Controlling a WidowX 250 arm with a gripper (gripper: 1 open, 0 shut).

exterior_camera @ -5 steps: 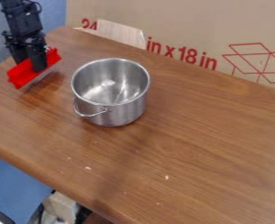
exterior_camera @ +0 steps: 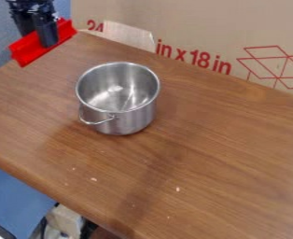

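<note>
At the upper left corner, my gripper (exterior_camera: 39,30) is raised near the table's back left edge, holding a red block (exterior_camera: 37,50), a flat oblong piece tilted beneath it. The fingertips are dark and partly merge with the block. A steel pot (exterior_camera: 117,97) with a wire handle stands on the wooden table (exterior_camera: 199,177), to the right of and nearer than the red block, apart from it.
A cardboard box (exterior_camera: 230,51) with printed sizes lines the back, with a pale flat piece (exterior_camera: 127,34) before it. The right and front of the table are clear. A blue surface lies beyond the left edge.
My gripper and the red block have moved up and slightly to the right in the view, rising higher above the table, and the pot has not moved.
</note>
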